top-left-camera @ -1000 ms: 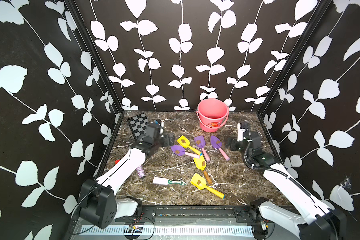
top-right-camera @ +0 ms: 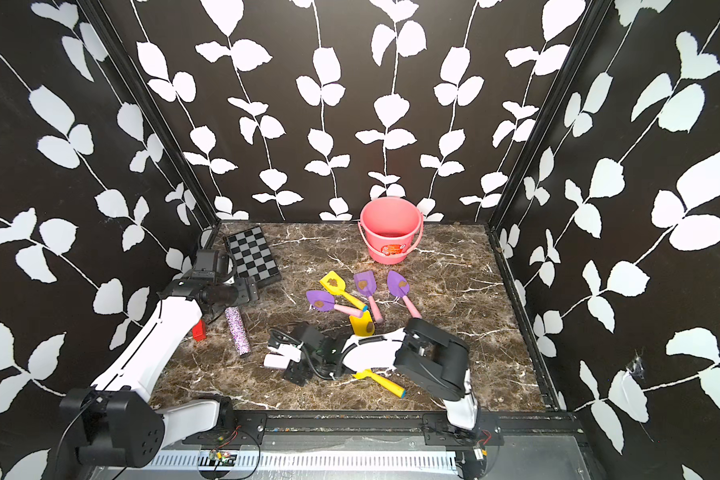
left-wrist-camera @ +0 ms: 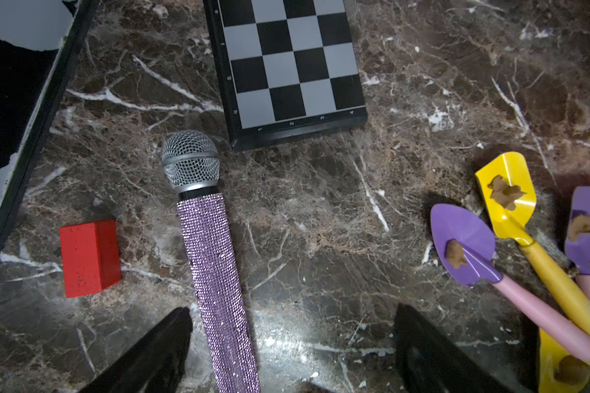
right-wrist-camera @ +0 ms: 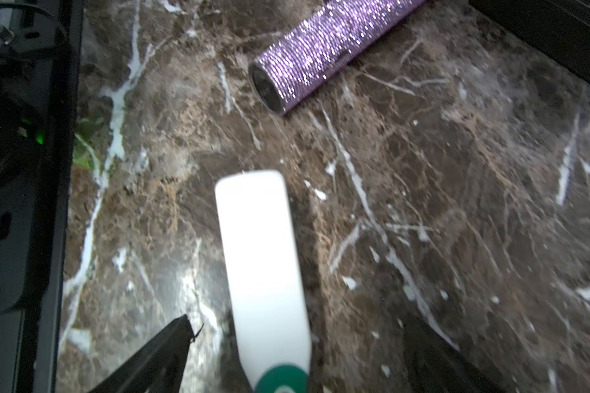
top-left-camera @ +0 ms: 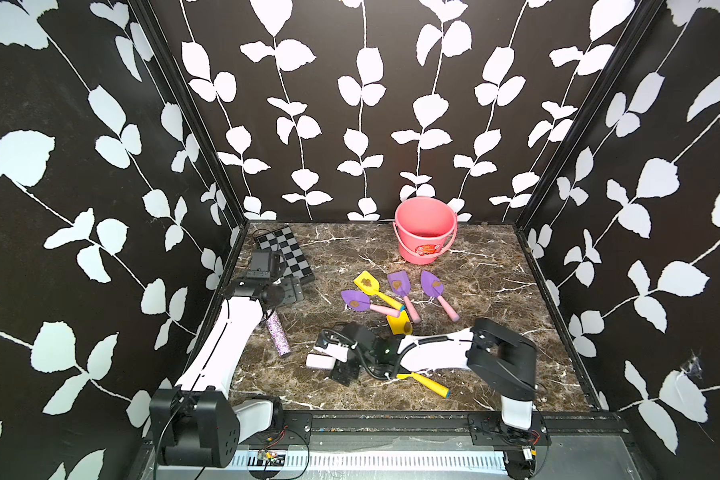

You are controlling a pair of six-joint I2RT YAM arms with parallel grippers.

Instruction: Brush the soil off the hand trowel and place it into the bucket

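My right gripper (top-left-camera: 340, 360) is low over a white brush (right-wrist-camera: 259, 255) with a green handle end, which lies between its open fingers in the right wrist view. My left gripper (top-left-camera: 284, 288) is open above the table at the left. Several soil-marked yellow and purple trowels lie mid-table, among them a yellow trowel (left-wrist-camera: 508, 186) and a purple one (left-wrist-camera: 459, 235). Another yellow trowel (top-left-camera: 424, 382) lies at the front, partly under my right arm. The pink bucket (top-left-camera: 424, 248) stands upright at the back right.
A chessboard (top-right-camera: 252, 260) lies at the back left, a sparkly microphone (left-wrist-camera: 213, 288) and a red block (left-wrist-camera: 88, 258) at the left. Free table shows right of the bucket and trowels.
My right gripper has swept from right of the trowels down-left over the brush. The left gripper has drawn back leftward.
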